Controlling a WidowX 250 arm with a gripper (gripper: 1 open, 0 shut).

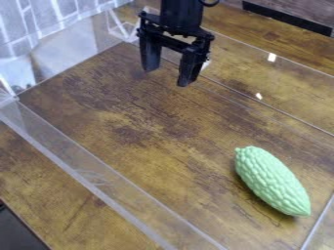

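My black gripper (pixel 169 59) hangs over the back middle of the wooden board, open, its two fingers apart. A pale green bitter melon (pixel 271 180) lies at the front right, well away from the gripper. Something small and whitish shows behind the gripper, partly hidden.
Clear low walls (pixel 81 170) run along the left and right edges of the wooden board (pixel 131 137). The middle and left of the board are bare. A pale, patterned cloth (pixel 37 34) is at the back left.
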